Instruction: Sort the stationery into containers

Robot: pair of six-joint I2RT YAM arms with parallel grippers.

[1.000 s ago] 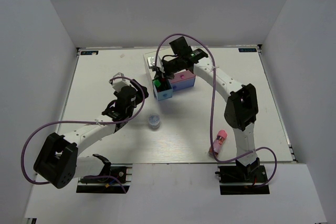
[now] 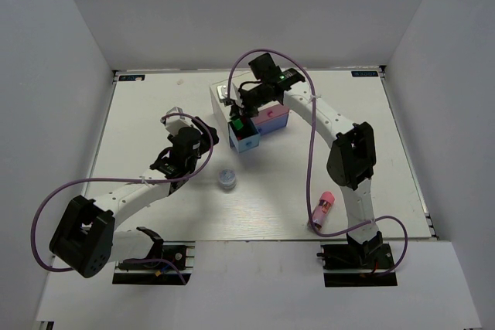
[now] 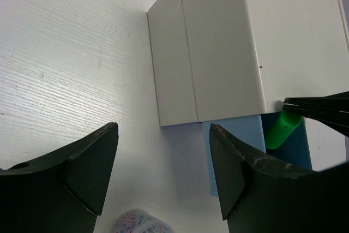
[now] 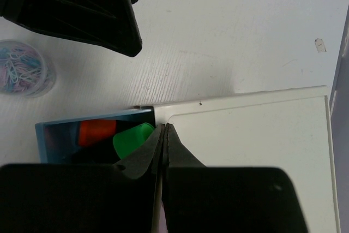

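A white-topped drawer organizer stands at the back, its left blue drawer pulled out. In that drawer lie a green object and a red one. My right gripper is at the organizer's edge beside the green object; its fingertips are nearly together with nothing visible between them, and I cannot tell whether they fully meet. To the drawer's left, my left gripper is open over bare table. A clear round tub of paper clips stands in front.
A pink-capped item lies at the front right of the table. The purple drawers right of the blue one are shut. Table to the left and far right is clear.
The organizer and its blue drawer have shifted slightly towards the front and right, the green object with them. My right gripper has barely moved; the left arm looks still.
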